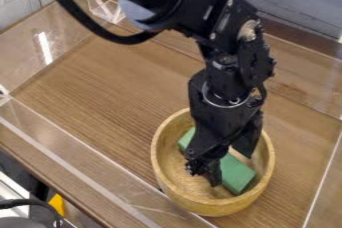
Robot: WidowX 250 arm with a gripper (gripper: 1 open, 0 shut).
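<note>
My black gripper [219, 158] reaches down into a round tan bowl [187, 191] in the lower middle of the camera view. Its fingers hang over a green block [234, 175] lying in the bowl and partly hide it. Whether the fingers are open or closed on the block is unclear.
The wooden table [94, 92] is clear to the left of and behind the bowl. Clear panels run along its near left edge and the right side. A white wall stands at the back, and a small yellow object [55, 202] sits at the lower left.
</note>
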